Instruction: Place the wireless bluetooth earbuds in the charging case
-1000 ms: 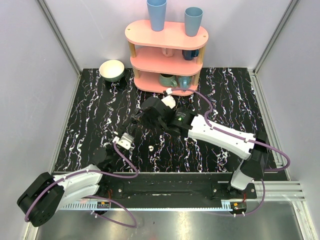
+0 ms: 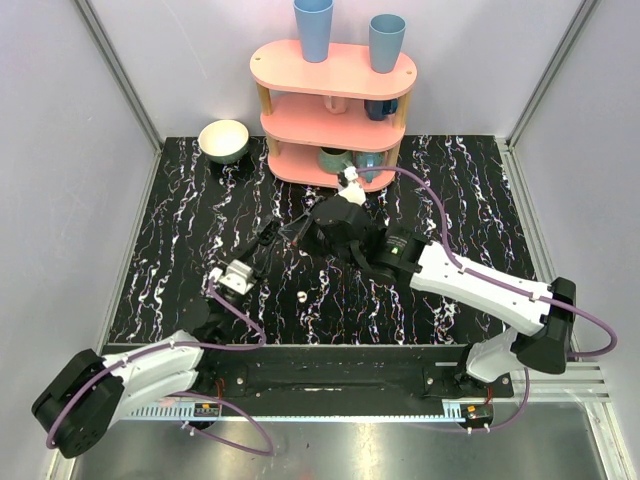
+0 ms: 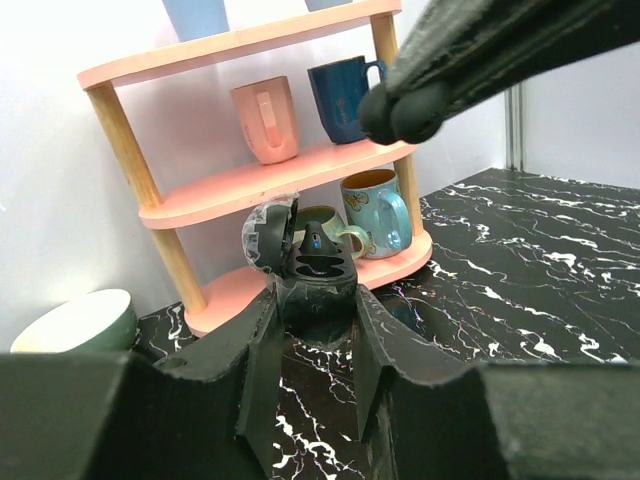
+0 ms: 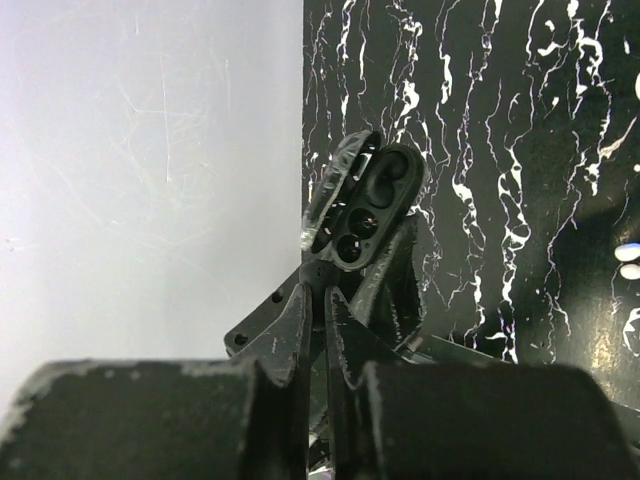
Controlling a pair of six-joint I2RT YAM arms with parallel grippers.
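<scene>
The black charging case (image 3: pixel 318 285) stands with its lid raised, held between the fingertips of my left gripper. In the right wrist view the case (image 4: pixel 372 205) shows two round empty sockets at its near end; a dark rounded shape, seemingly an earbud (image 4: pixel 383 185), sits in the far end. My right gripper is shut on a small dark piece that looks like the other earbud (image 4: pixel 318 272). From above, the right gripper (image 2: pixel 296 236) is just to the right of the case, apart from it. Its dark tips fill the left wrist view's upper right.
Two small white pieces (image 4: pixel 628 260) lie on the black marbled table. At the back stands a pink shelf (image 2: pixel 330 125) with mugs and cups, and a green bowl (image 2: pixel 224 140) is left of it. The table's right side is clear.
The right arm has drawn back to the right, opening a gap between its fingertips and the case. The left gripper has shifted slightly left with the case still in it.
</scene>
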